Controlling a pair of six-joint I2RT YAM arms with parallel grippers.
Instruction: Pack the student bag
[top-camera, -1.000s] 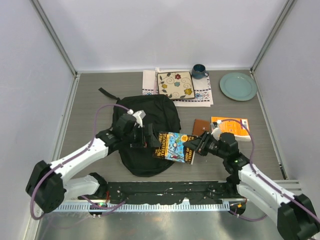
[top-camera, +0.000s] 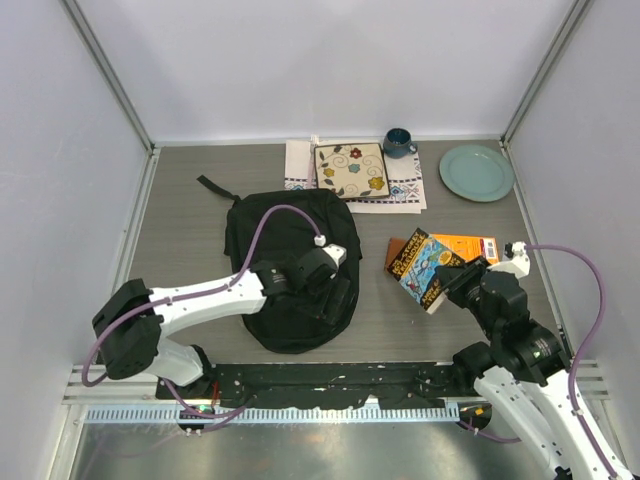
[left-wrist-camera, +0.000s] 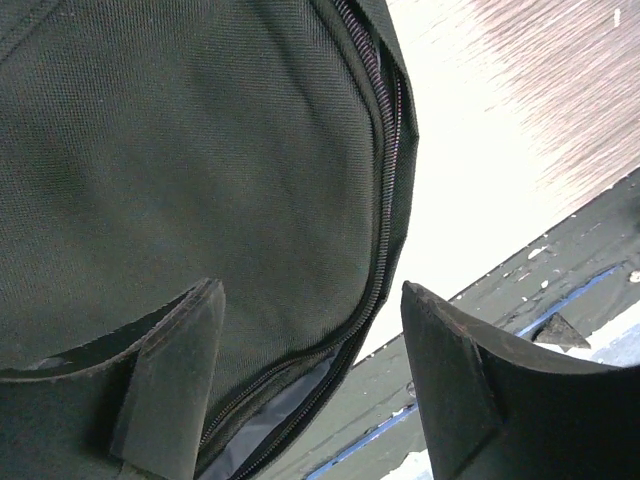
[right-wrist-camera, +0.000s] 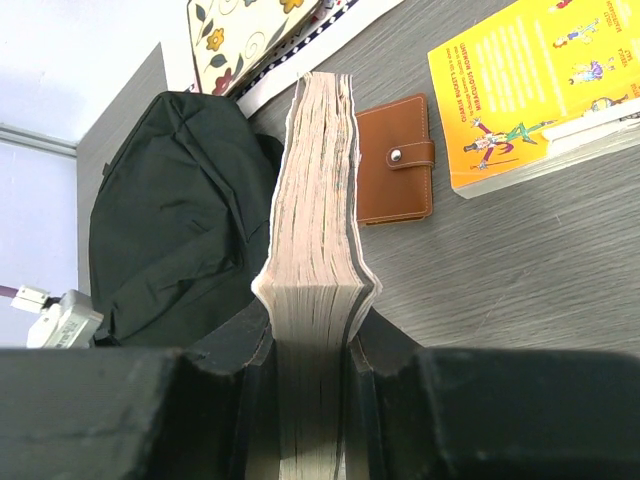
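A black bag (top-camera: 290, 215) lies flat on the table at centre left, its zipped edge (left-wrist-camera: 385, 190) curving through the left wrist view. Above its lower right part hangs my left gripper, open, with nothing between its fingers. A blue illustrated book (top-camera: 422, 262) is held up right of the bag; its page edges (right-wrist-camera: 315, 220) face the right wrist camera. My right gripper is shut on this thick book. On the table lie a brown wallet (right-wrist-camera: 395, 160) and a yellow-orange book (right-wrist-camera: 540, 90), partly hidden from above by the held book.
A teal plate (top-camera: 477, 173) sits at the back right. A navy mug (top-camera: 398, 142) and a floral-patterned square item (top-camera: 352, 170) rest on a patterned cloth (top-camera: 405, 190) at the back. Bare table lies between bag and wallet.
The right arm has carried the blue book from over the bag rightward and up toward the camera. My left gripper has moved right and toward the front over the bag.
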